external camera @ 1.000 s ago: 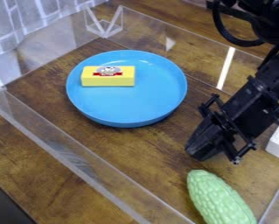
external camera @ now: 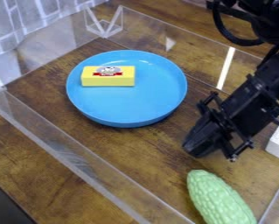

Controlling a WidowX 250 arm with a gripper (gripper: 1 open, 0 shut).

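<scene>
My black gripper (external camera: pixel 198 142) is low over the wooden floor of the clear-walled tray, right of the blue plate and above the green vegetable. Its fingertips look shut, with nothing visible between them. A yellow box with a red-and-white label (external camera: pixel 108 76) rests on the blue plate (external camera: pixel 126 108). The green bumpy vegetable (external camera: pixel 221 198), like a toy cabbage or corn, lies at the bottom right.
A white object (external camera: pixel 278 140) sits at the right edge, partly behind my arm. Transparent walls border the workspace. Bare wood (external camera: pixel 72 166) is open at the lower left, and a pale tiled surface shows at the top left.
My gripper has shifted very slightly over the last second. The plate, box and green vegetable have not moved.
</scene>
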